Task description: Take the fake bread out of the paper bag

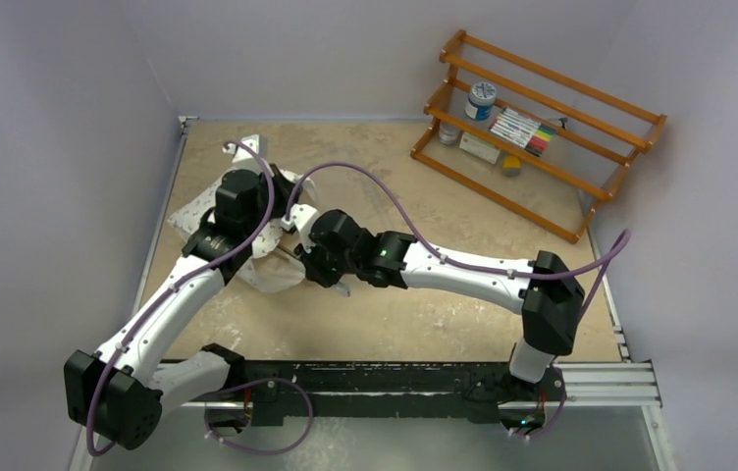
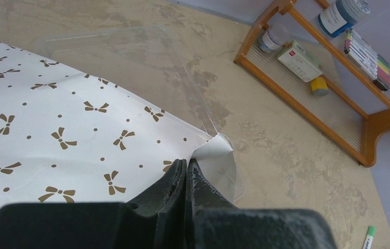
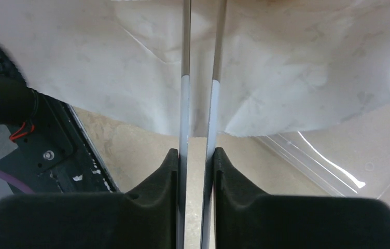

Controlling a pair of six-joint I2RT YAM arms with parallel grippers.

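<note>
A white paper bag (image 2: 79, 124) printed with brown bows lies at the left of the table, its mouth towards the right arm. My left gripper is shut on the bag's folded edge. Two long thin arms of a pair of tongs (image 3: 184, 114) run between the fingers of my right gripper, which presses them from both sides with a narrow gap between them. Their far ends reach over or into the pale bag opening in the right wrist view. Only a brownish patch shows at that view's top edge; I cannot tell whether it is the bread.
A clear plastic tray or sheet (image 2: 130, 49) lies beside the bag. At the back right stands a wooden rack (image 1: 502, 201) with a jar (image 1: 480, 101) and a marker set (image 1: 522, 130). The table's middle and front right are clear except for a green-capped marker. Both arms' wrists are close together.
</note>
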